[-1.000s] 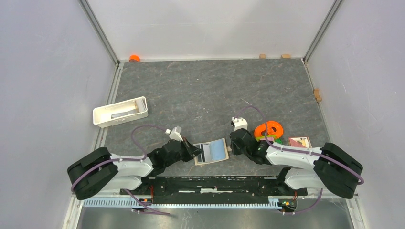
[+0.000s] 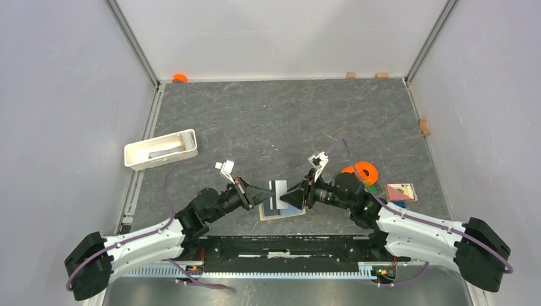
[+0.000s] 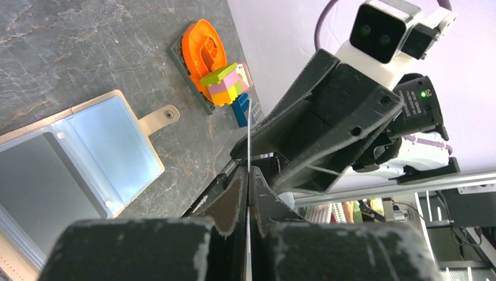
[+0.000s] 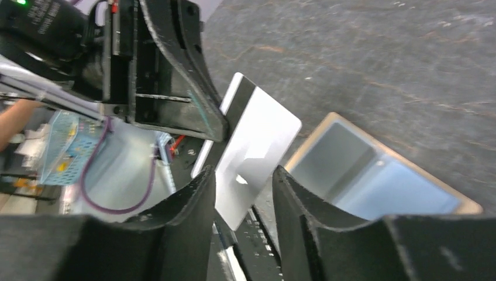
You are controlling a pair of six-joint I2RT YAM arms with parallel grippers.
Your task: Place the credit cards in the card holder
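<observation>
A white card with a dark stripe (image 4: 257, 146) hangs above the holder, with my left gripper (image 2: 270, 192) shut on its striped edge. Seen from the left wrist, the card (image 3: 250, 134) is edge-on, a thin line rising from the fingertips. My right gripper (image 2: 288, 194) is part open at the card's other edge; in the right wrist view its two fingers (image 4: 196, 199) stand either side of the card's lower right edge. Below lies the open card holder (image 3: 155, 155) on the table, one side clear blue, the other grey.
At the right are an orange toy piece (image 2: 366, 171) with coloured blocks (image 3: 225, 85) and a small box with a red-and-white picture (image 2: 402, 192). A white tray (image 2: 161, 151) stands at the left. The back of the table (image 2: 268, 121) is clear.
My left gripper has lifted the card from over the holder. The right gripper came left to the card's free edge.
</observation>
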